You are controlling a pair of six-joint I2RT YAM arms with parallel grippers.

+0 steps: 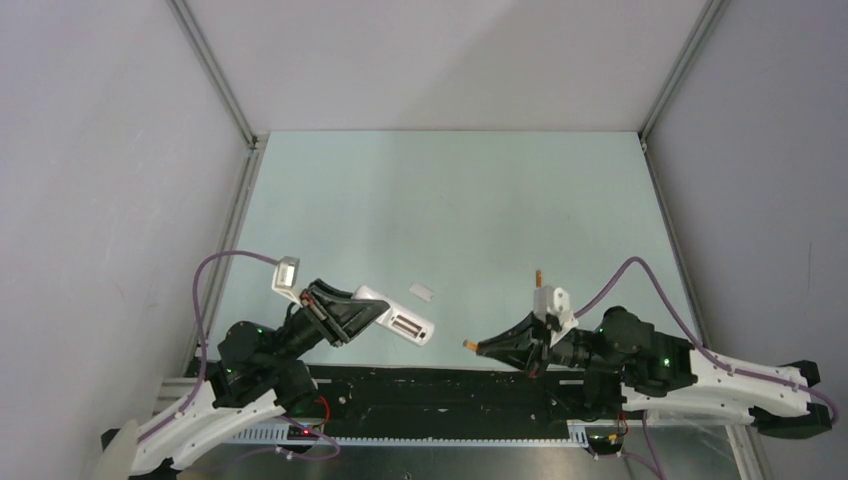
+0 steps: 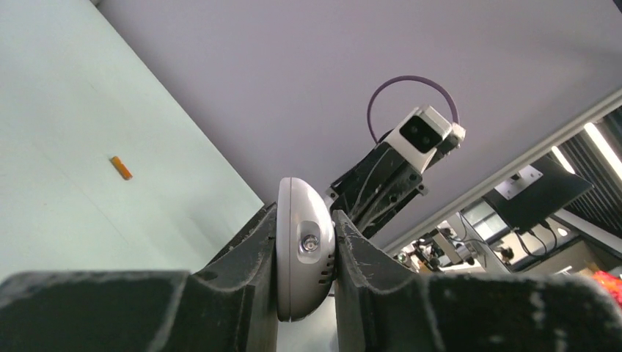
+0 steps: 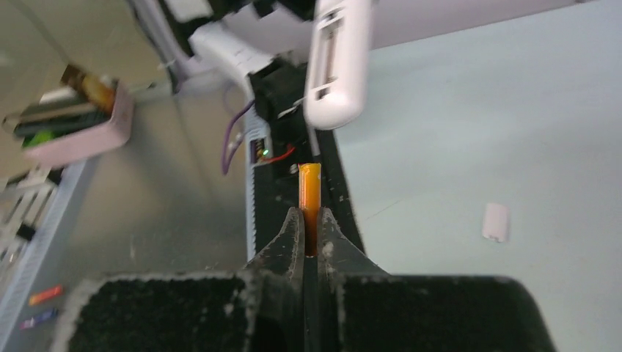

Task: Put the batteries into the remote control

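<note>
A white remote control (image 1: pixel 396 315) is held off the table by my left gripper (image 1: pixel 378 306), which is shut on it. Its battery slot faces up, and one end of the remote (image 2: pixel 304 242) stands between the fingers in the left wrist view. My right gripper is shut on an orange battery (image 3: pixel 310 187) that sticks out past the fingertips, to the right of the remote and apart from it. A second orange battery (image 1: pixel 538 278) lies on the table behind the right gripper, and shows in the left wrist view as a battery (image 2: pixel 121 168).
The small white battery cover (image 1: pixel 422 292) lies flat on the table just beyond the remote. Most of the pale tabletop (image 1: pixel 450 190) is bare. A dark strip (image 1: pixel 450 400) runs along its front edge.
</note>
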